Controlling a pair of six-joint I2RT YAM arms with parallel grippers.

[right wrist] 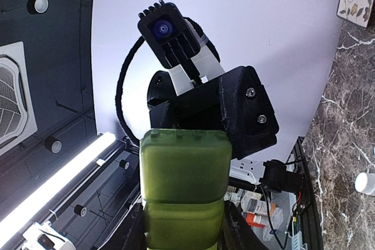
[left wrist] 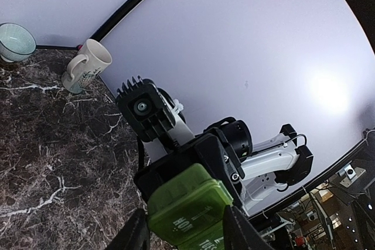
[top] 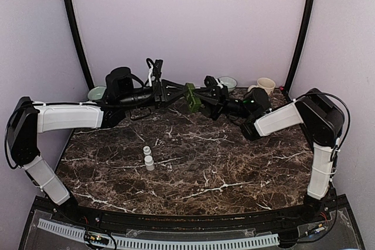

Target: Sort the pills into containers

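Note:
A green pill box (top: pixel 192 98) is held up above the table between the two arms. My right gripper (top: pixel 201 93) is shut on it from the right; in the right wrist view, the box (right wrist: pixel 186 168) rises from between the fingers. From the left, my left gripper (top: pixel 183 91) reaches up to the box with its fingers (left wrist: pixel 138 232) apart. White lettering shows on the box face (left wrist: pixel 190 221) in the left wrist view. Whether the left fingers touch it is unclear. Two white bottles (top: pixel 149 163) (top: pixel 147 151) stand on the table at left of centre. No loose pills can be made out.
At the back stand a pale bowl (top: pixel 227 83) behind the right gripper, a mug (top: pixel 265 85) farther right and another bowl (top: pixel 96 93) at the left. The marble table (top: pixel 234 168) is clear in front and to the right.

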